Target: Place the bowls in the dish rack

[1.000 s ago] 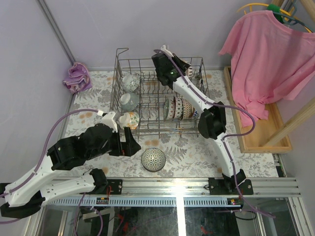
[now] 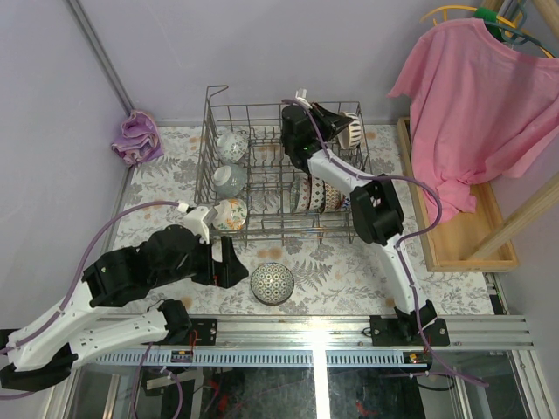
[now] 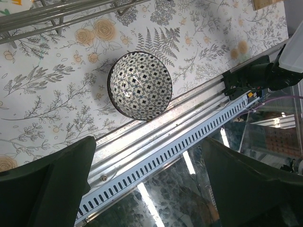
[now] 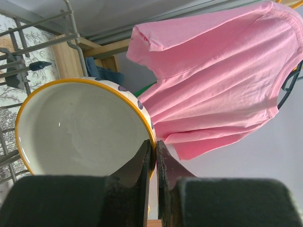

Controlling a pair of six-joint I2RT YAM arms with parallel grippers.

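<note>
My right gripper is shut on the rim of a white bowl with yellow edge and dark spots, held over the back-right of the wire dish rack. Bowls stand in the rack's left column, among them a floral bowl, and a row of patterned bowls in its front right. A black-and-white patterned bowl rests on the counter in front of the rack. My left gripper hangs open to the left of that bowl, nothing between its fingers.
A pink shirt hangs at the right above a wooden tray. A purple cloth lies at the back left. The counter's floral surface is clear at the front right.
My right gripper has moved rightward with the bowl in it. The left arm has shifted very slightly downward in the top view.
</note>
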